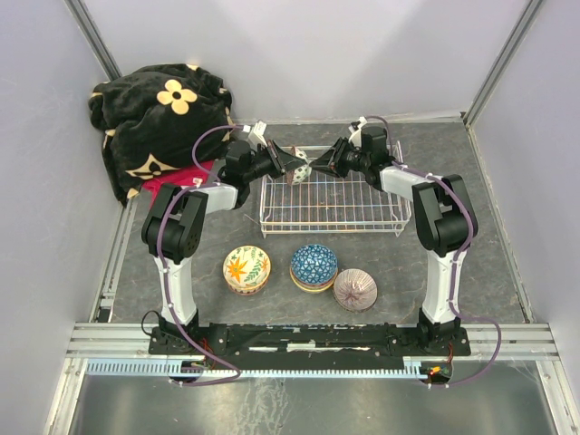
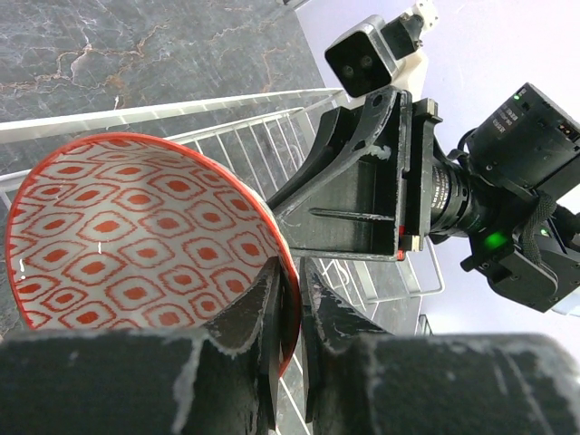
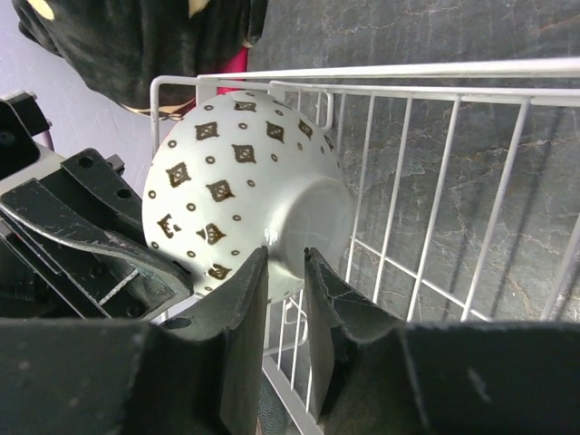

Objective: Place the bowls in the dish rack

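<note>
A white bowl (image 1: 301, 168) with dark diamond marks outside stands on its side at the rack's back left corner. Its inside (image 2: 136, 236), patterned in red, faces the left wrist camera. The red rim passes between the fingers of my left gripper; whether they press on it is unclear. My right gripper is part open, its tips close to the bowl's foot (image 3: 317, 227); contact cannot be told. The white wire dish rack (image 1: 335, 225) is otherwise empty. In front lie a leaf-patterned bowl stack (image 1: 246, 268), a blue bowl (image 1: 314, 264) on others, and a mauve bowl (image 1: 355, 290).
A dark flowered cushion (image 1: 163, 118) and a red cloth (image 1: 186, 175) fill the back left. Both arms reach in over the rack, their grippers nearly meeting. Grey table (image 1: 453, 299) is bare at the right, and the rack's middle and right are clear.
</note>
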